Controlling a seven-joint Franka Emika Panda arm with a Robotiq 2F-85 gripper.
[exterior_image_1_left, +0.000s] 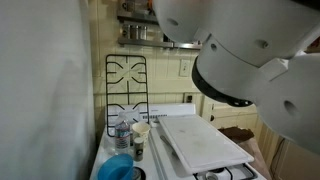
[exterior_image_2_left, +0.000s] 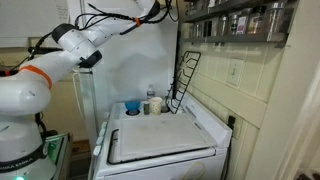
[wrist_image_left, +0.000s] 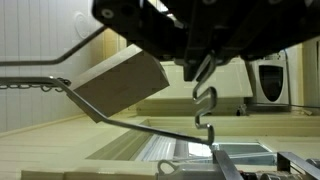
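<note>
In the wrist view my gripper looks shut at the top middle. A wavy, thin metal piece (wrist_image_left: 207, 101) hangs from between its fingertips, its lower end close to a bent metal rod (wrist_image_left: 140, 126). How the piece sits between the fingers is partly hidden by the dark gripper body. Exterior view 2 has the arm (exterior_image_2_left: 105, 32) stretched high across the upper left towards the shelf, the gripper itself too small and cropped to read. White arm links (exterior_image_1_left: 215, 45) fill the top of exterior view 1, with the gripper out of sight.
A white board (exterior_image_2_left: 160, 136) covers much of the stove top. Behind it stand a black wire rack (exterior_image_2_left: 186, 77), a blue bowl (exterior_image_1_left: 115, 167), a clear bottle (exterior_image_1_left: 122, 135) and a cup (exterior_image_1_left: 141, 130). Wall shelves (exterior_image_2_left: 235, 38) with jars run close to the arm's end.
</note>
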